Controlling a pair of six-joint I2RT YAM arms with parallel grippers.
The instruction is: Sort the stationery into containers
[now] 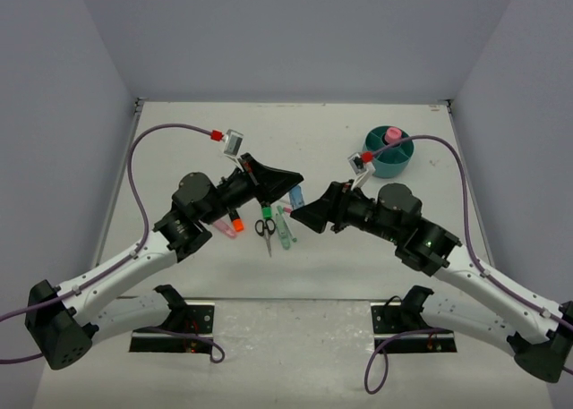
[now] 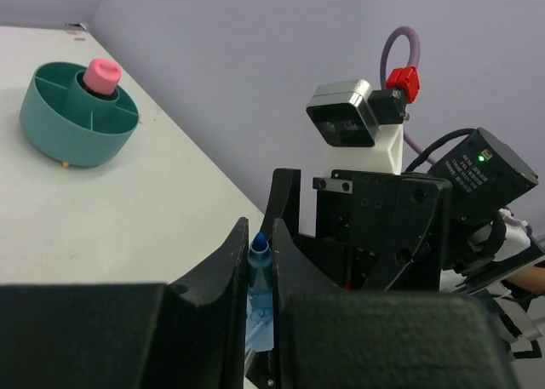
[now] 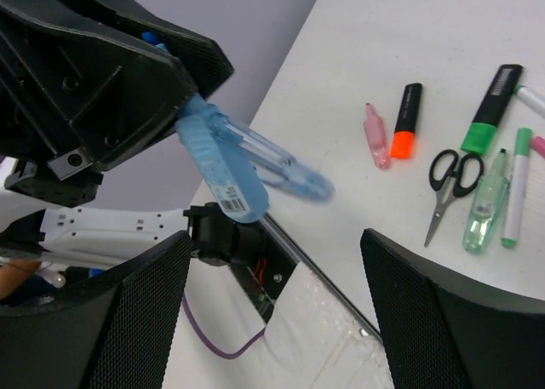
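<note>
A light-blue translucent stationery piece (image 3: 223,168) with a barcode label hangs clear of the table, and my left gripper is shut on its top end. In the right wrist view a clear, blurred part (image 3: 277,161) sticks out beside it. My right gripper is open, its fingers wide apart below and beside the blue piece, with nothing gripped. On the table lie scissors (image 3: 451,183), an orange-tipped black highlighter (image 3: 407,121), a green-capped black highlighter (image 3: 492,108), a pink piece (image 3: 376,135), a pale green piece (image 3: 486,203) and a green-capped white marker (image 3: 516,189).
A round teal divided container (image 1: 391,167) stands at the back right, a pink cylindrical item (image 2: 102,76) in its central ring. More pens lie at the right edge of the right wrist view. Both grippers are close together over mid-table; the table's left and back areas are otherwise clear.
</note>
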